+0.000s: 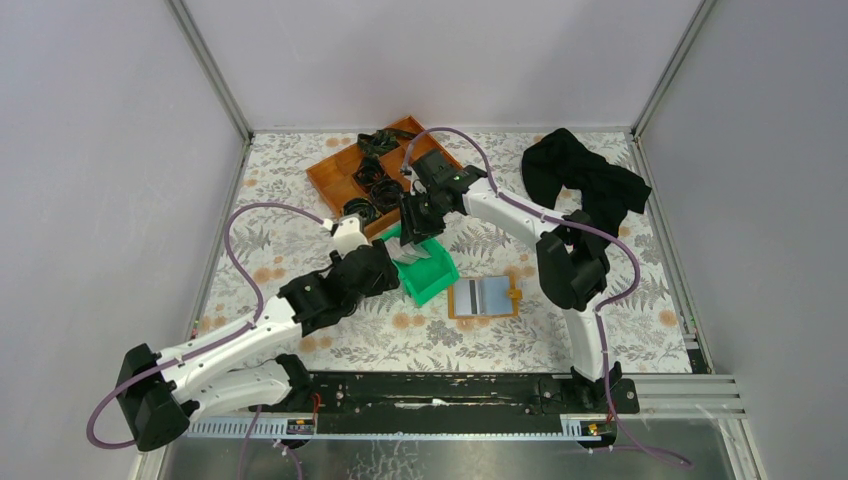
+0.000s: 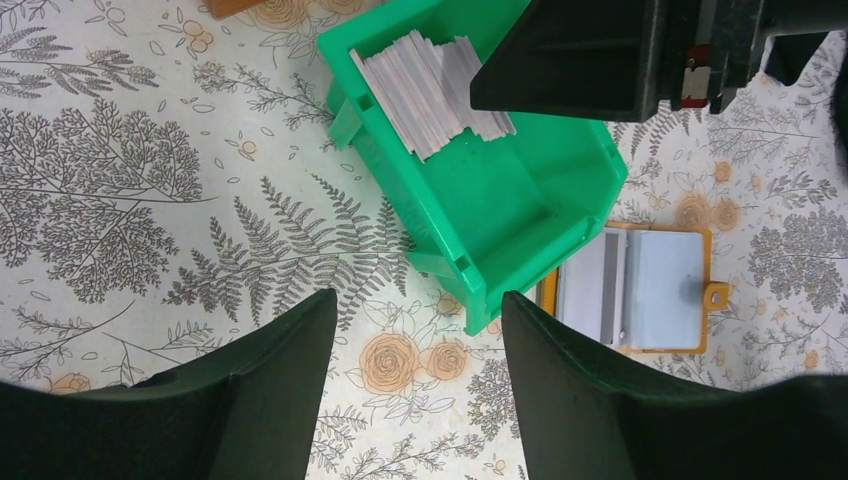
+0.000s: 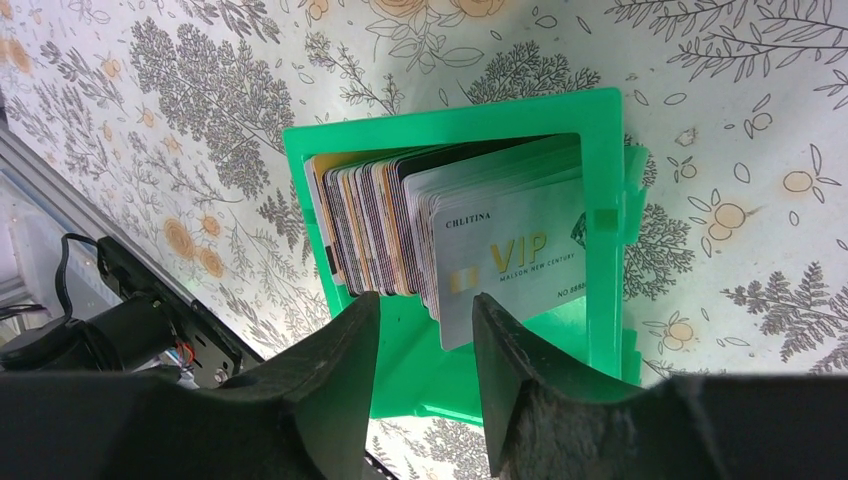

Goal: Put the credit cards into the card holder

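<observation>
Many cards (image 3: pixel 510 250) lean in a row inside the green bin (image 3: pixel 440 128), the front one silver with "VIP" on it. Over the bin my right gripper is open, its fingers apart and clear of any held card. In the left wrist view, the card edges (image 2: pixel 415 95) fill the far end of the bin (image 2: pixel 440 225), partly covered by a dark right finger (image 2: pixel 580 65). My left gripper stands open and empty beside the bin's near left corner. The flat card holder (image 2: pixel 665 290), with an orange edge and tab, lies to the bin's right.
An orange-brown divided box (image 1: pixel 335 180) with dark coiled items sits behind the bin. A black cloth (image 1: pixel 590 180) lies at the back right. Patterned tabletop is free around the card holder and at the front.
</observation>
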